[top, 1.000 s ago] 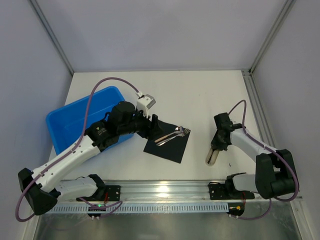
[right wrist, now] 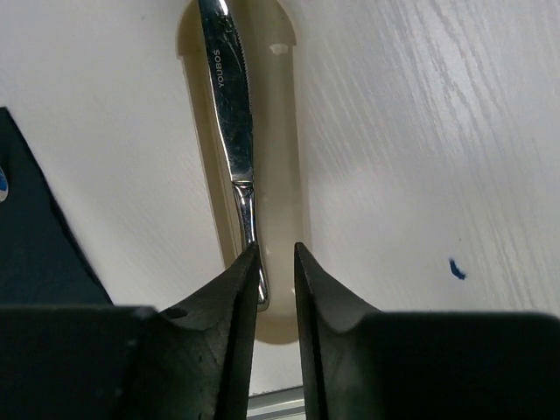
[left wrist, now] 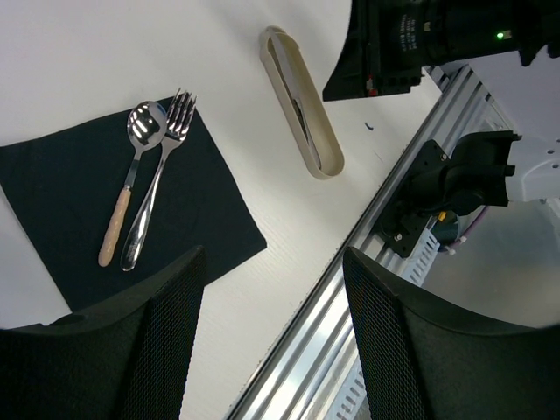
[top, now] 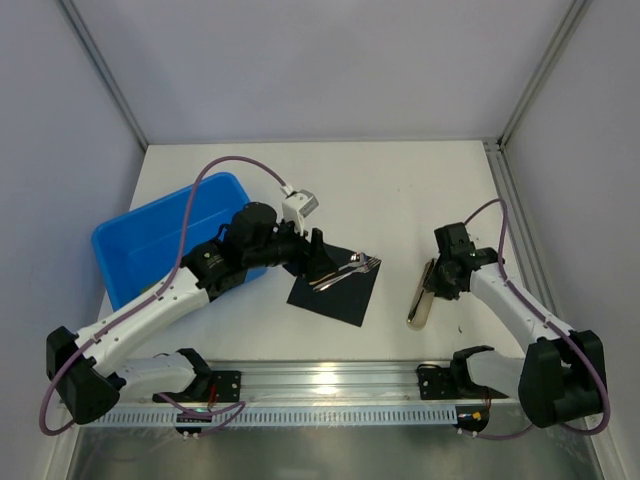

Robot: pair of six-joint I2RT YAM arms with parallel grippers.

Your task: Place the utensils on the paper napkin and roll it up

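Observation:
A black napkin (top: pixel 340 300) lies flat on the table, its near part bare. The spoon (left wrist: pixel 129 179) with a pale handle and the fork (left wrist: pixel 162 175) rest side by side on it. A knife (right wrist: pixel 232 105) lies lengthwise in a narrow beige tray (right wrist: pixel 282 149) to the right of the napkin. Over the tray's near end in the right wrist view, my right gripper is part open, with a narrow gap and nothing held. Above the napkin's left part stands my left gripper, wide open and empty, partly covering the napkin from above.
A large blue bin (top: pixel 140 245) stands at the left behind the left arm. A small dark speck (right wrist: pixel 457 269) lies right of the tray. The table's back half is clear but for the bin at the left; a metal rail (top: pixel 300 375) runs along the front edge.
The right gripper moved slightly to the right. More of the tray and knife shows now. The left arm shifted slightly right; napkin, spoon and fork stayed put.

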